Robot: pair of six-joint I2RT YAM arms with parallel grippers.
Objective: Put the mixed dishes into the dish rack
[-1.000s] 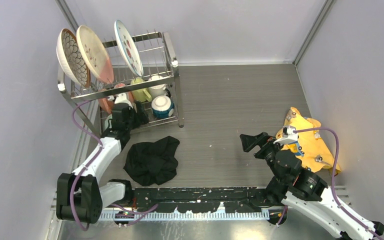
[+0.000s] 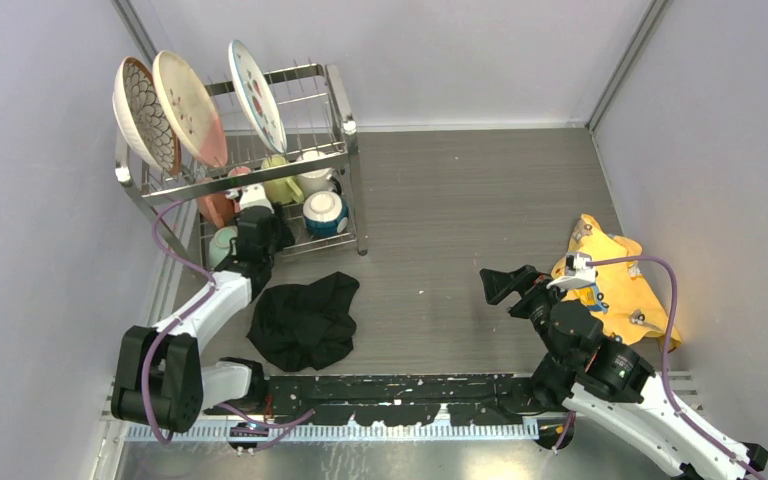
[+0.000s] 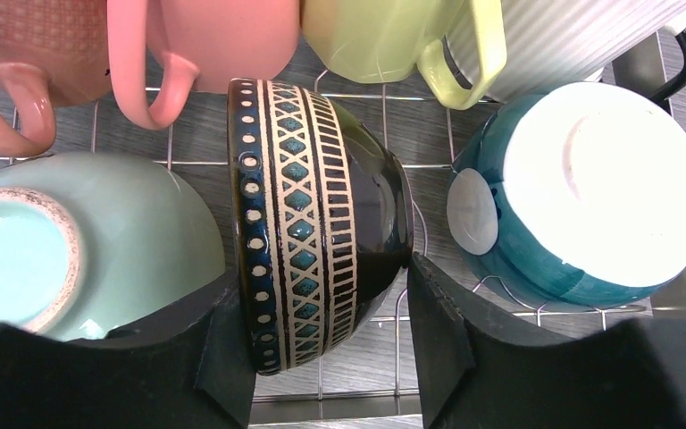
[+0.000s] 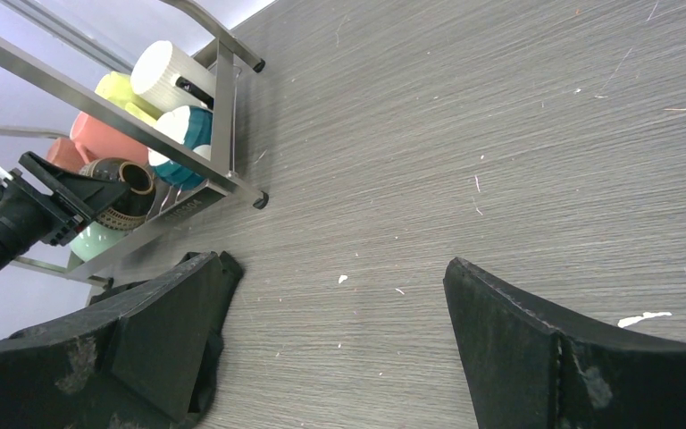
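On the rack's lower tier, a dark patterned bowl (image 3: 295,223) stands tilted on its side between an upturned celadon bowl (image 3: 98,241) and a teal-and-white cup (image 3: 581,188). My left gripper is around the dark bowl's near part, fingers part apart; whether it grips is unclear. Behind are pink (image 3: 205,45), yellow (image 3: 366,36) and white (image 3: 545,36) mugs. Plates (image 2: 190,110) stand on the upper tier. My right gripper (image 2: 495,285) is open and empty at the lower right, away from the rack.
A black cloth (image 2: 302,320) lies before the rack (image 2: 350,150). A yellow cloth (image 2: 630,300) lies behind the right arm at the right wall. The middle of the floor is clear.
My left arm and wrist have shifted slightly toward the back, into the rack. The right arm is unchanged.
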